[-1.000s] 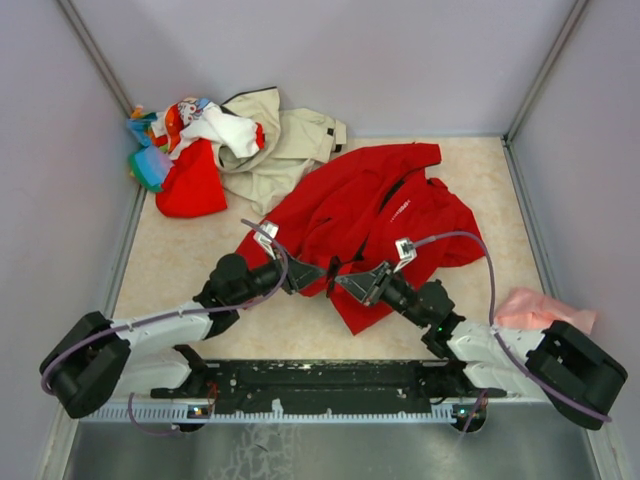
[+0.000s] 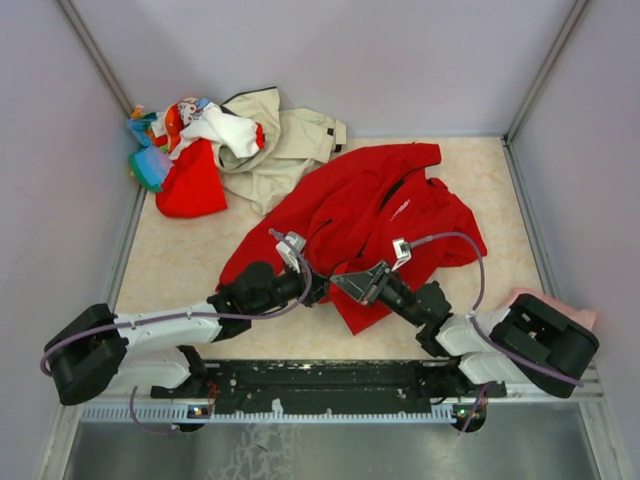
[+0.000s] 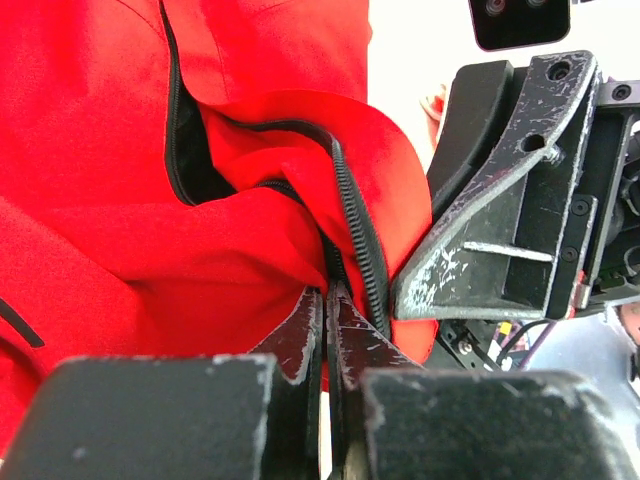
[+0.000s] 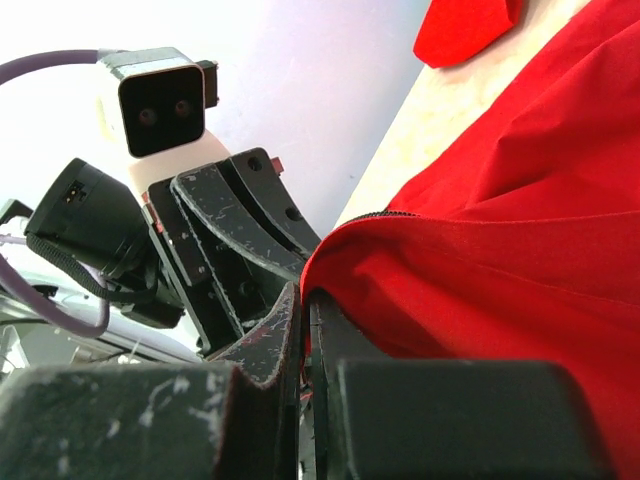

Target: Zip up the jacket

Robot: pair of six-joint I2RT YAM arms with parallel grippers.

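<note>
A red jacket (image 2: 400, 210) lies spread out, its front folded near both grippers. In the left wrist view the black zipper tape (image 3: 360, 240) curves down to my left gripper, which is shut at the fabric beside it; what lies between its fingertips is too small to tell. In the right wrist view my right gripper is shut at the red fabric edge (image 4: 400, 240), with some zipper teeth showing above; whether cloth is pinched is unclear. In the top view the two grippers nearly meet over the jacket's lower middle.
A pile of beige, white and colourful clothes (image 2: 280, 150) lies at the back left. A pink cloth (image 2: 550, 305) sits at the right edge. Bare tabletop (image 2: 170, 260) shows on the left and along the front.
My left gripper has moved right and slightly toward the front, closer to the right gripper. The right gripper has shifted slightly left.
</note>
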